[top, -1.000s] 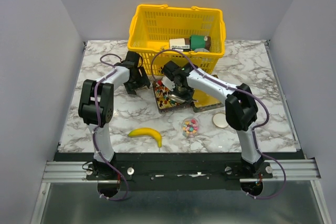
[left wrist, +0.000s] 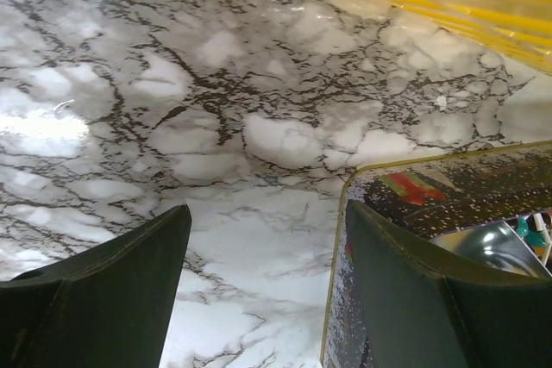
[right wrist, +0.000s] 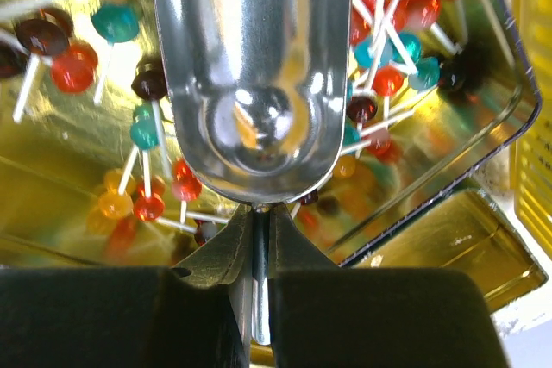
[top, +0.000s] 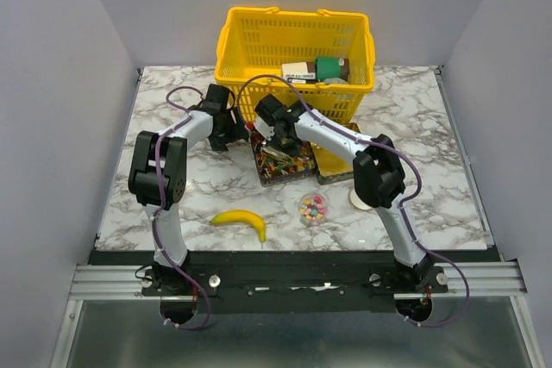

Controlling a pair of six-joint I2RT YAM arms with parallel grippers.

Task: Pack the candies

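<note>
In the right wrist view, my right gripper is shut on the thin handle of a shiny metal scoop (right wrist: 254, 49). The scoop's bowl looks empty and is over the dark-rimmed tray (top: 267, 181), among or just above the lollipops (right wrist: 150, 207). Red, teal, brown and orange candies on white sticks lie around it. My left gripper stands open just left of that tray's corner, with marble tabletop and the tray's left edge showing between its fingers. In the top view the right arm covers part of the tray.
A yellow basket (top: 293, 21) holding bottles stands behind the tray. To the right is a gold tray (top: 333, 164) that looks empty. A bowl of coloured balls (top: 312, 208), a banana (top: 241, 219) and a white disc (top: 360, 201) lie in front. The table's left front is clear.
My right arm has moved left and a little back, carrying the scoop across the lollipop tray. The yellow basket has shifted slightly right. My left arm has stayed nearly still.
</note>
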